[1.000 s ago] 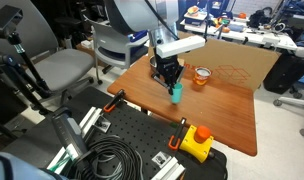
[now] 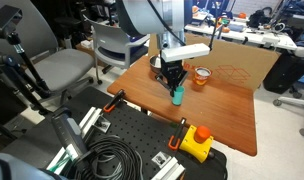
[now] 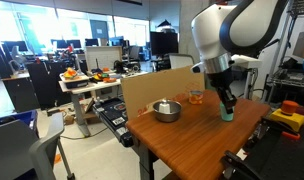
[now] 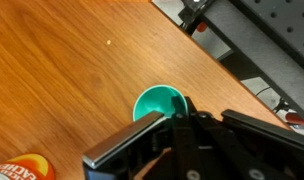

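A teal cup (image 2: 178,97) stands upright low over the front part of the wooden table (image 2: 217,115), below my gripper (image 2: 175,88). In exterior view 2 the cup (image 3: 227,114) sits under the gripper (image 3: 229,103) near the table's right side; whether its base touches the wood is hard to tell. From the wrist I look into the round mouth of the cup (image 4: 157,98), its near rim reaching in between the dark fingers. My gripper is shut on the cup's rim, and the fingers hide part of its near side.
A metal pot (image 3: 166,113) and an orange-and-white can (image 2: 202,75) stand toward the back, before a cardboard screen (image 2: 232,62). A yellow device with a red top (image 2: 197,145) is at the front edge. Clamps grip the black perforated board's edge. Most of the right half is bare.
The cup and gripper shifted together slightly to the right. The can and the rest of the table look the same.
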